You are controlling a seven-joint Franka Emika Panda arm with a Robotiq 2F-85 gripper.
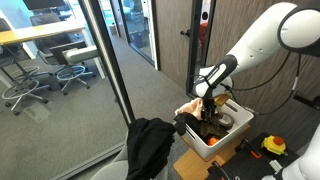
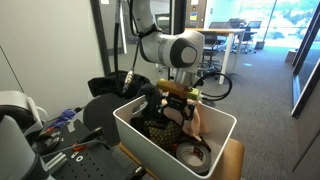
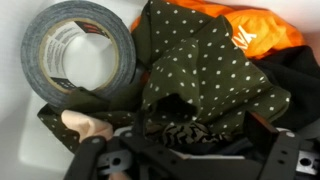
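Note:
In the wrist view my gripper stands open along the bottom edge, its two dark fingers wide apart. Between and beyond them lies a dark green polka-dot cloth [image 3: 215, 85], bunched up in the bin. A roll of grey tape [image 3: 115, 55] lies flat at the upper left, beside the cloth. Orange fabric [image 3: 265, 32] shows at the upper right, with black fabric [image 3: 298, 72] below it. In exterior view 2 the gripper [image 2: 178, 108] points down into the white bin [image 2: 165, 158], over its contents. Whether the fingers touch the cloth cannot be told.
A pinkish cloth [image 1: 190, 107] hangs over the bin's far side. Black fabric [image 1: 150, 145] is draped outside the bin. A red and yellow button [image 1: 274, 144] sits on the table near the bin. The bin's walls stand close around the gripper.

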